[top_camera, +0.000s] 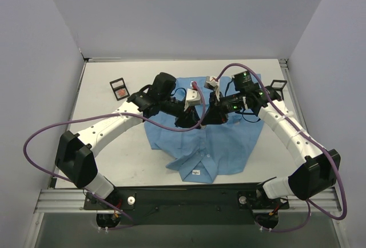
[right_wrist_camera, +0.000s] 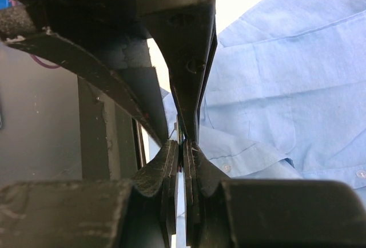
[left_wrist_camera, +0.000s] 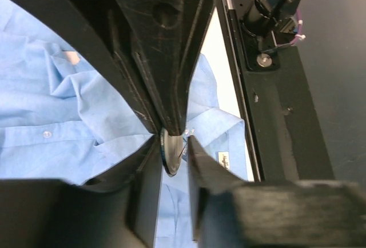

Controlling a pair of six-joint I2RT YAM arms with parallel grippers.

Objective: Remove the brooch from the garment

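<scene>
A light blue garment (top_camera: 229, 151) lies on the table. Both grippers meet above its middle, my left gripper (top_camera: 191, 119) from the left, my right gripper (top_camera: 209, 116) from the right. In the left wrist view a small silvery piece (left_wrist_camera: 172, 152), perhaps the brooch, sits at the tips of the right gripper's dark fingers, just in front of the left gripper's blurred, slightly parted fingers. In the right wrist view the right gripper is closed on a thin piece, largely hidden between the fingertips, with the other gripper's fingers right beside it.
Small dark framed squares (top_camera: 120, 90) lie at the left and right of the white table. The table's front edge has a dark rail (top_camera: 183, 194). The left part of the tabletop is clear except for a small dark framed square.
</scene>
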